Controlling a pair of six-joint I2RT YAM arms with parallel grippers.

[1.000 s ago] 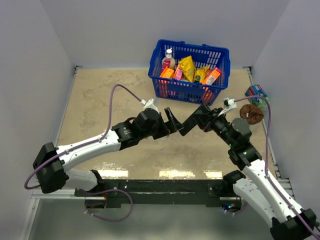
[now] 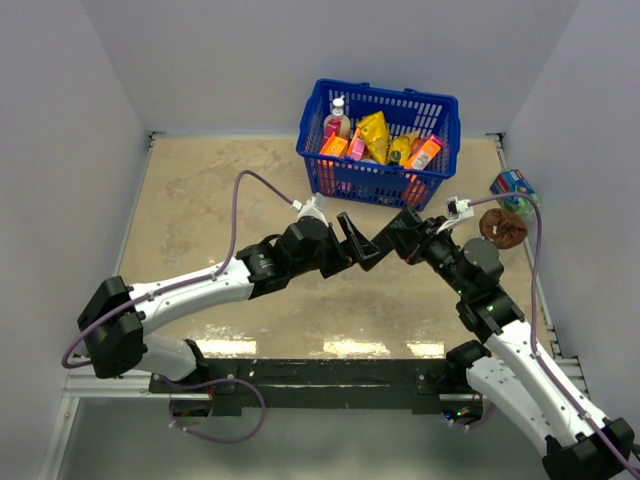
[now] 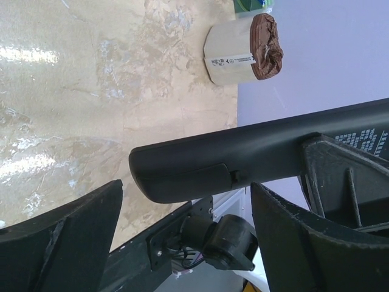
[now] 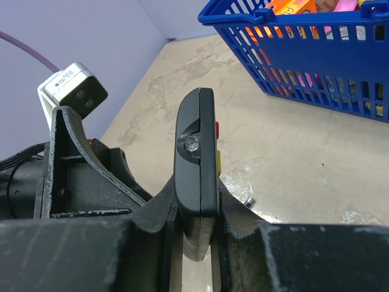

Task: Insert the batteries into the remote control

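Observation:
My right gripper (image 2: 408, 238) is shut on the black remote control (image 2: 380, 250), which is held up above the table. In the right wrist view the remote (image 4: 196, 131) stands on edge between the fingers, with red and yellow buttons along one side. The left wrist view shows its back and closed battery cover (image 3: 188, 182). My left gripper is part open, its two fingertips near either side of the cover end; contact cannot be made out. A small dark cylinder (image 4: 249, 202), perhaps a battery, lies on the table, partly hidden behind the right finger.
A blue basket (image 2: 375, 185) full of packets and a bottle stands at the back. At the right edge are a brown-topped roll (image 2: 503, 228) and a colourful box (image 2: 513, 186). The table's left and front areas look clear.
My left arm has shifted a little to the right, bringing its gripper up to the remote's free end. The right arm and the remote have stayed nearly still.

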